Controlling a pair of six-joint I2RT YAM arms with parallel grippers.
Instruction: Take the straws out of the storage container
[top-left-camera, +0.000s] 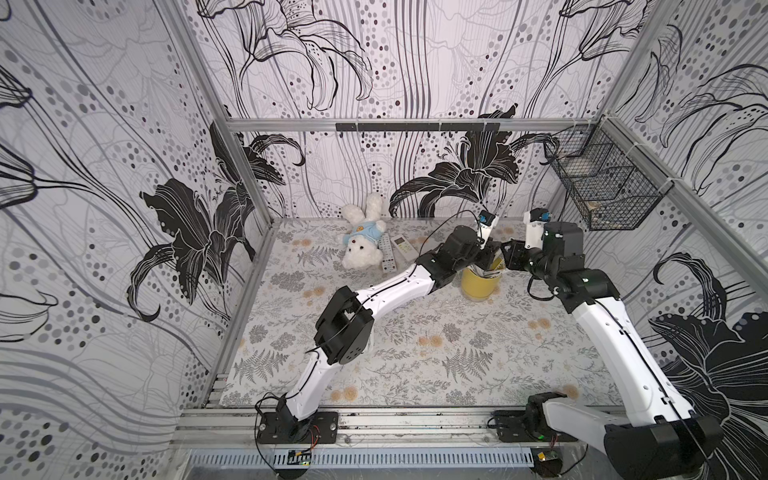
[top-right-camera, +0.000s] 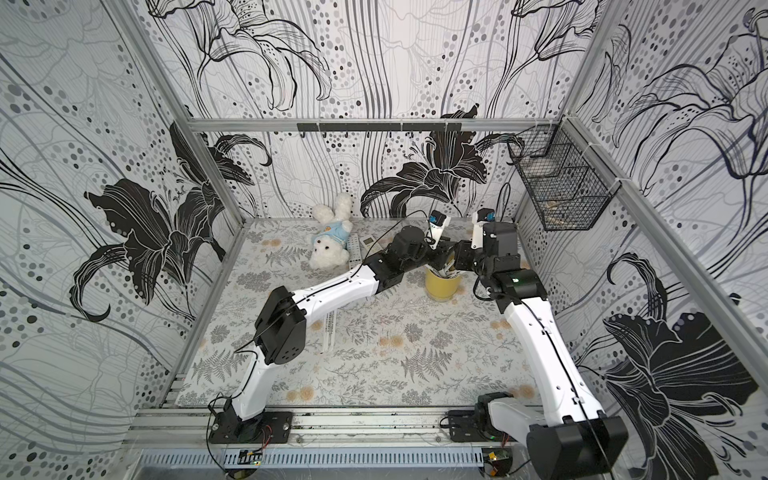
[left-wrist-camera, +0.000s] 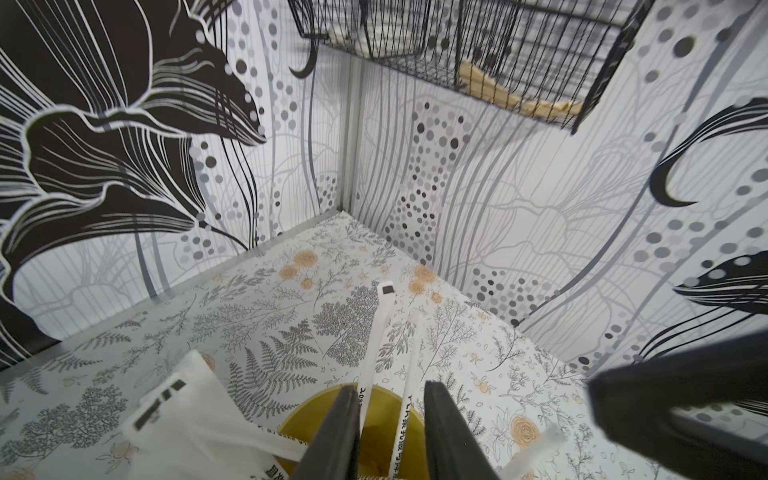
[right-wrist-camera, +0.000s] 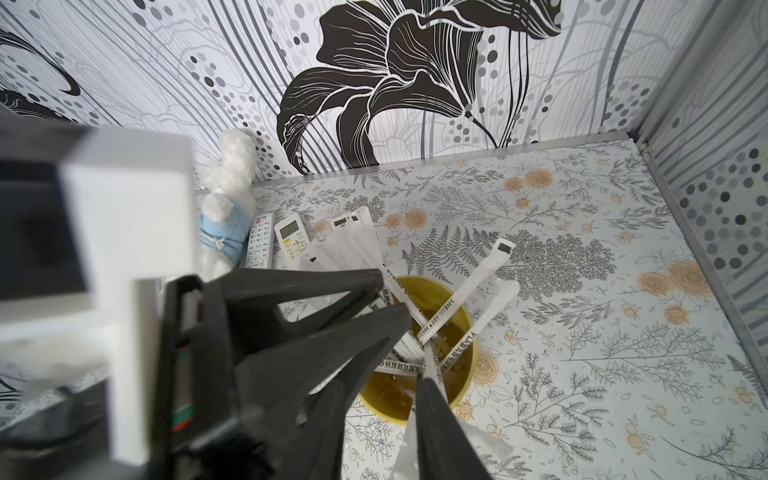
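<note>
A yellow container stands right of the table's middle, with several white paper-wrapped straws leaning out at different angles. My left gripper is at its mouth, the fingers part open; behind the gap between them two straws rise from the container. In the right wrist view, the left gripper's fingertips point over the container's left side. My right gripper is open beside the container on the right, with straws in view beyond its fingers. Whether any straw touches either gripper cannot be told.
Two wrapped straws lie side by side on the table near the left forearm. Further back are a white plush toy, a remote and another remote. A wire basket hangs on the right wall. The table's front is largely clear.
</note>
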